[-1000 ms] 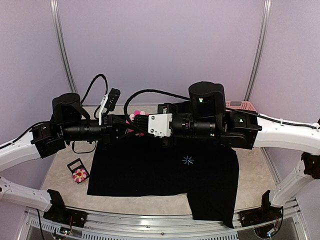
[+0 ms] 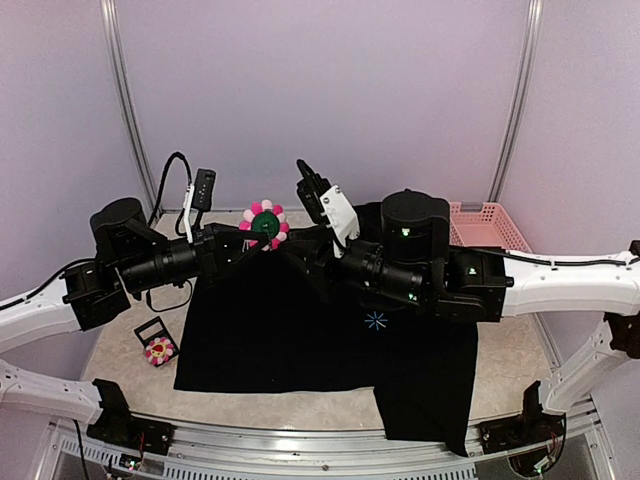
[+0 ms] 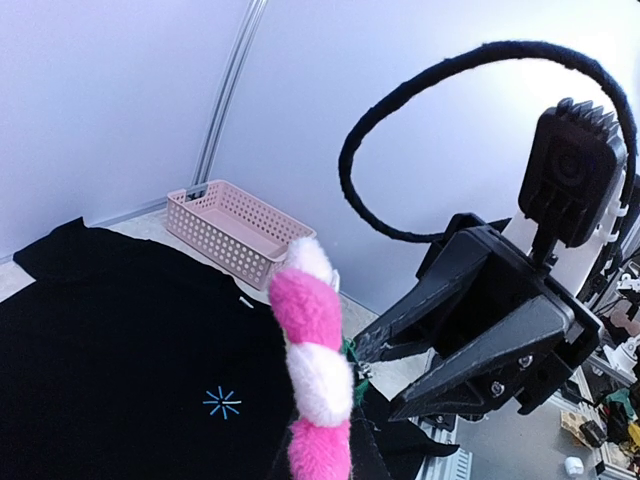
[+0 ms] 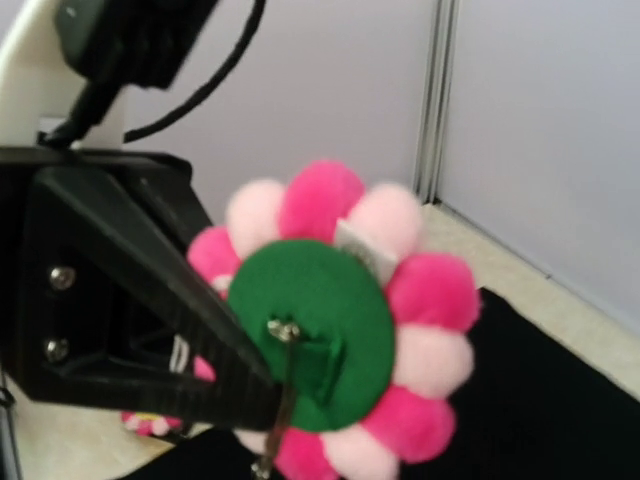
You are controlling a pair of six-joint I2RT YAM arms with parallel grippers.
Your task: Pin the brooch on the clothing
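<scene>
The pink-and-white flower brooch [image 2: 276, 210] hangs in the air over the black clothing [image 2: 290, 350], held by my left gripper [image 2: 262, 240], which is shut on it. In the right wrist view its green back [image 4: 325, 270] faces the camera, with a thin metal pin [image 4: 290, 375] slanting down across it beside a left fingertip. My right gripper shows in the left wrist view with its fingers part open, nothing seen held between them. One of its tips is close to the brooch's back; touching or not, I cannot tell. The left wrist view shows the brooch [image 3: 318, 380] edge-on.
A pink basket [image 2: 490, 225] stands at the back right. Another flower item [image 2: 159, 350] lies at the left beside a black frame-like piece [image 2: 152, 326]. A blue starburst mark [image 2: 375, 321] is on the clothing, whose front half is clear.
My right gripper has backed away rightward and turned, uncovering the brooch in the top view. The left arm has shifted slightly left, the brooch now showing its green back.
</scene>
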